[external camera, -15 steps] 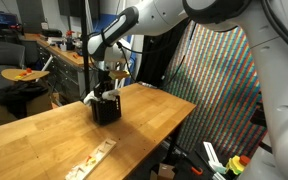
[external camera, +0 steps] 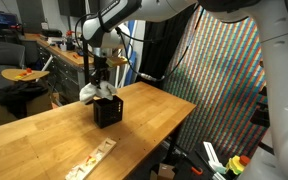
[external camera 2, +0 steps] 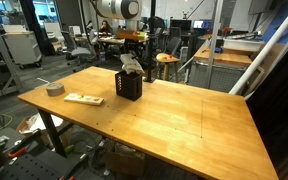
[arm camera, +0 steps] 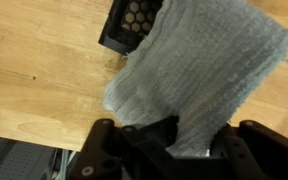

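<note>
A whitish-grey cloth (arm camera: 199, 70) spreads across much of the wrist view, bunched at its lower end where my gripper is shut on it. The cloth sits between the fingers. In the first exterior view the cloth (external camera: 101, 91) hangs at and above the top of a black basket (external camera: 108, 111) on the wooden table. From the second exterior view, the cloth (external camera 2: 131, 64) rises over the basket (external camera 2: 129, 86); whether its lower end is clear of the rim I cannot tell. Part of the basket (arm camera: 127, 27) shows at the wrist view's top.
A pale strip-like block (external camera: 91, 159) lies on the table in front of the basket. A small round roll (external camera 2: 56, 89) sits near the table's end. Wide bare table (external camera 2: 199, 115) extends beside the basket. A person (external camera: 103, 40) sits at a desk far behind the table.
The cloth has come up from about the basket's rim to a higher position above it, with my gripper rising along with it. The basket has stayed in place.
</note>
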